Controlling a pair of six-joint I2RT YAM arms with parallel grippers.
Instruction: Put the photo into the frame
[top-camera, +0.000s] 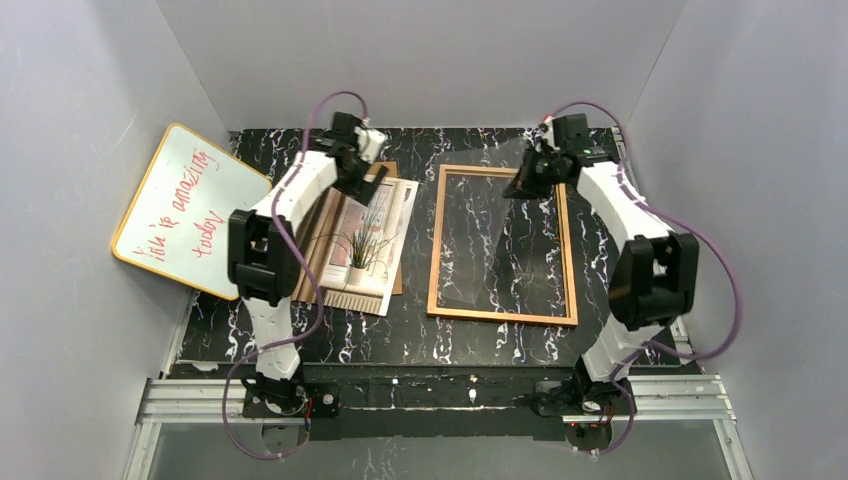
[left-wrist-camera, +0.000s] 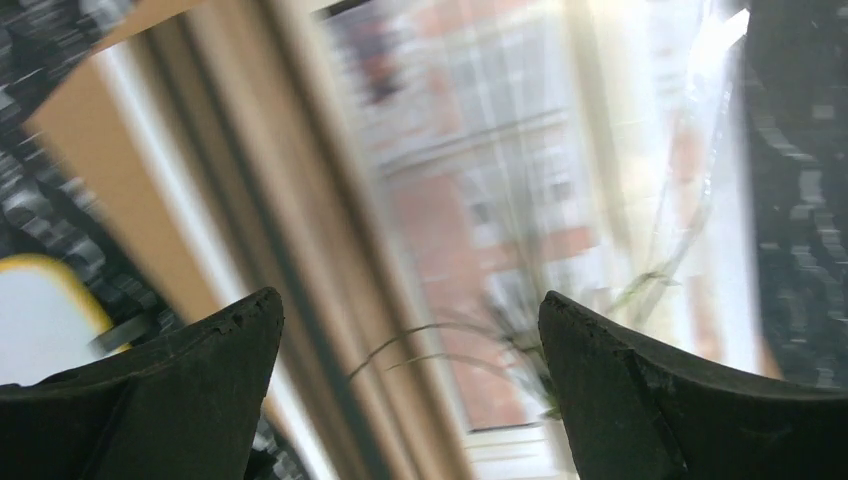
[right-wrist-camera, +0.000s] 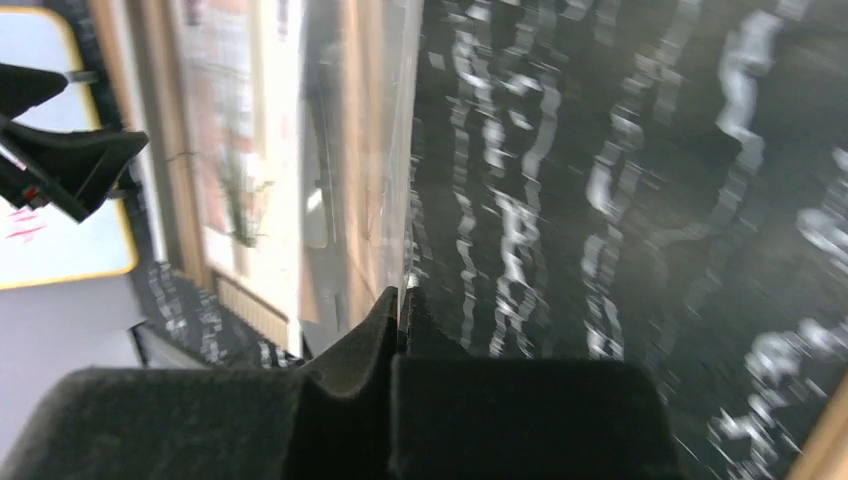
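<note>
The photo (top-camera: 398, 225), with a potted plant printed on it, lies flat on the table left of centre. To its right sits the empty wooden frame (top-camera: 500, 317), dark marble showing through its opening. My right gripper (top-camera: 514, 190) is shut on the edge of a clear sheet (right-wrist-camera: 375, 150), which hangs tilted over the frame's left part; its far edges are faint from above. Above the photo's upper left, my left gripper (top-camera: 363, 188) is open, its two fingers (left-wrist-camera: 215, 370) wide apart with nothing between them.
Under the photo shows a brown backing board (top-camera: 391, 170), sticking out at the top and sides. A whiteboard (top-camera: 185, 215) with red writing leans at the left wall. Bare marble surrounds the frame, in front and on the right.
</note>
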